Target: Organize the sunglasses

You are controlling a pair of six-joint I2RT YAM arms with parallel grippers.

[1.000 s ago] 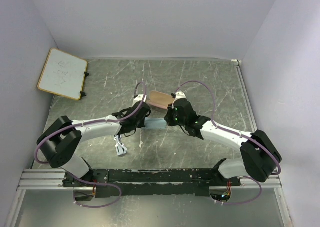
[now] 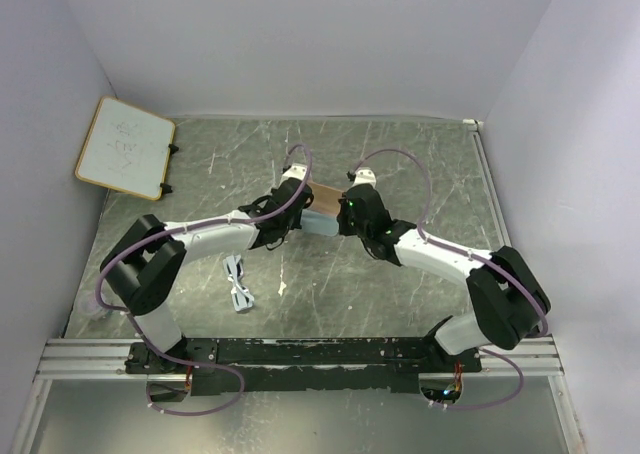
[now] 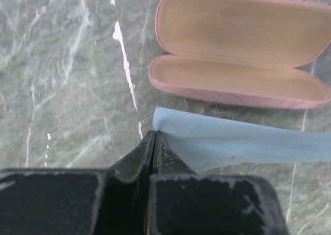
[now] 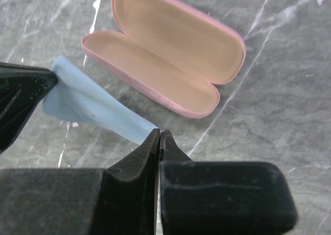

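Observation:
A light blue cloth (image 2: pixel 320 224) is stretched between my two grippers, just in front of an open glasses case (image 2: pixel 326 198). The left gripper is shut on one corner of the cloth (image 3: pixel 232 139). At the cloth's other end, the right gripper is shut with the corner at its fingertips. Pink outside and tan inside, the case (image 4: pixel 155 72) looks empty, its lid tipped back. A pair of white-framed sunglasses (image 2: pixel 238 282) appears to lie on the table at the front left, apart from both grippers.
A whiteboard with an orange edge (image 2: pixel 126 148) leans at the back left. Something clear (image 2: pixel 92 304) lies near the left edge, partly hard to make out. The grey marbled table (image 2: pixel 420 154) is bare behind and to the right of the case.
My left gripper has moved back and to the right, and the right gripper slightly the same way. The cloth has come with them, closer to the case. The sunglasses have stayed put.

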